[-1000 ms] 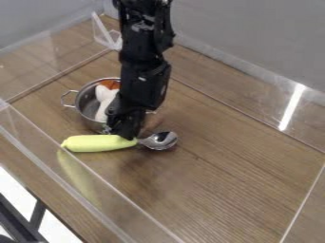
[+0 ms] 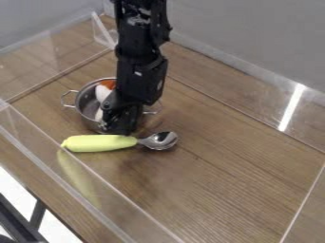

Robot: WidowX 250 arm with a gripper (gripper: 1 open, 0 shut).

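The black gripper (image 2: 121, 116) hangs low at the front right of a steel pot (image 2: 80, 101), just behind a metal spoon (image 2: 160, 140) with a thick yellow handle that lies on the wooden surface. Inside the pot are something white (image 2: 105, 93) and something orange-red, partly hidden by the arm. The fingers are dark against the arm, so their opening and anything between them cannot be made out.
Clear plastic walls edge the wooden surface (image 2: 229, 180) at the left and back. The right half of the surface is free. A dark frame shows beyond the lower-left edge.
The gripper has shifted slightly over the last second, staying just behind the spoon. The pot and spoon look unmoved.
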